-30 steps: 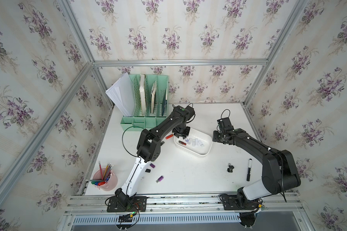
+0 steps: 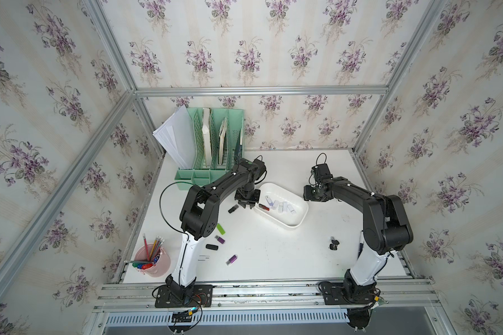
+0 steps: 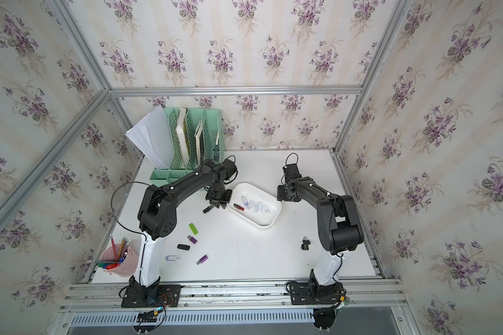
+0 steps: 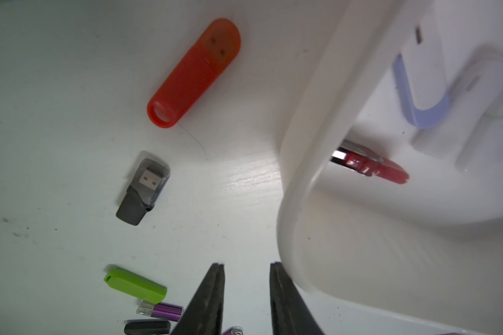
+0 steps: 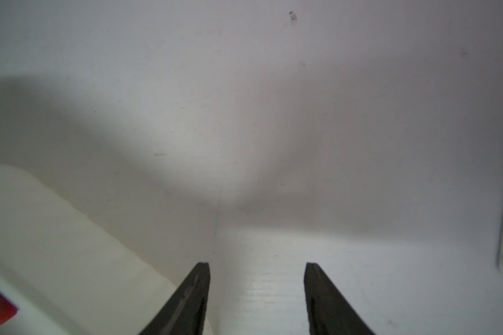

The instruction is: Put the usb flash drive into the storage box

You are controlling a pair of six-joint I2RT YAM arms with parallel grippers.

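Observation:
In the left wrist view a red flash drive (image 4: 194,73) lies on the table left of the white storage box (image 4: 301,162). Nearer the front are a black-grey flash drive (image 4: 144,191), a green one (image 4: 135,284) and a purple one (image 4: 161,311). Inside the box a dark red drive (image 4: 370,164) rests beside a pale blue-and-white one (image 4: 424,72) and other white ones. My left gripper stands part open above the box's left edge, its gap empty. To the right of the box, my right gripper is open and empty.
Behind the left arm stands a green file organizer (image 2: 197,177). A pink pen cup (image 2: 158,264) occupies the front left corner. Another black drive (image 2: 211,246) and a second purple one (image 2: 232,259) lie toward the front. The table's middle front is clear.
My left gripper has gone from over the box to its left side. The right arm has swung left, its gripper now closer to the box.

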